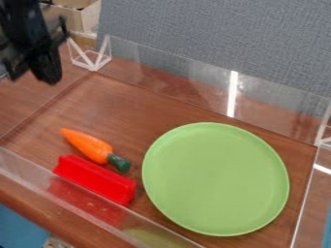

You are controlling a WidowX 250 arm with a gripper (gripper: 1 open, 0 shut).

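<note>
An orange toy carrot (pixel 91 146) with a green top lies slanted on the wooden table, just left of a large green plate (pixel 215 179). A red block (pixel 95 179) lies below the carrot, along the near clear wall. The dark gripper (pixel 37 60) is raised at the upper left, well away from the carrot, blurred, so its fingers cannot be made out clearly; nothing is seen held in it.
Clear low walls edge the table, with a white corner bracket (pixel 91 54) at the back left. A grey textured panel stands behind. The wooden surface (pixel 142 102) is bare across the back and middle.
</note>
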